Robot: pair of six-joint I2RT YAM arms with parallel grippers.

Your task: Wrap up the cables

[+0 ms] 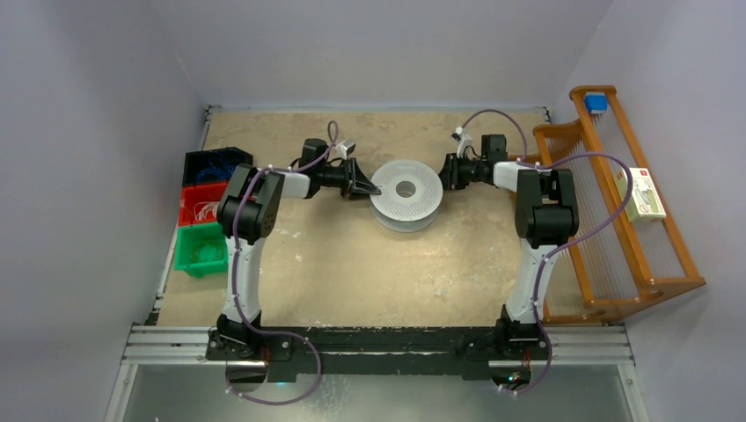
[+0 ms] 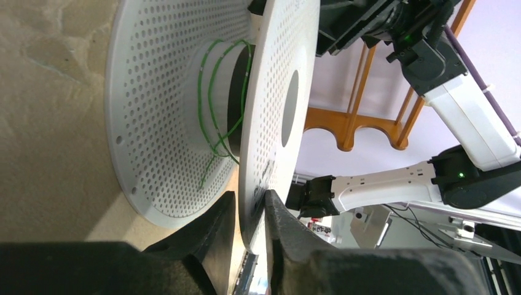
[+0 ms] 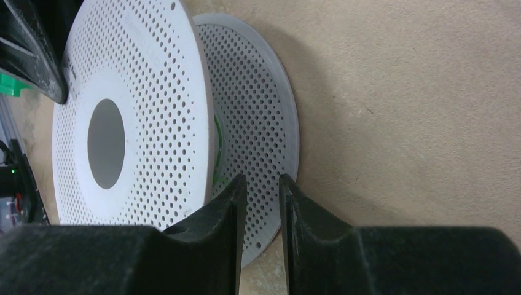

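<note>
A white perforated spool (image 1: 418,199) lies flat near the middle of the table. Loose turns of green cable (image 2: 212,92) circle its hub between the two flanges. At the spool's left edge, my left gripper is partly open around the upper flange (image 2: 276,92), one finger on each side of the rim. My right gripper stands at the spool's right side, partly open, the lower flange (image 3: 246,80) showing behind the gap. No cable shows between its fingers. Only a short piece of green cable (image 3: 217,144) appears in the right wrist view.
Black (image 1: 201,165), red (image 1: 186,207) and green (image 1: 185,255) bins with cables stand at the left edge. On the right is a wooden rack (image 1: 626,230) holding a box (image 1: 642,195). The table in front of the spool is clear.
</note>
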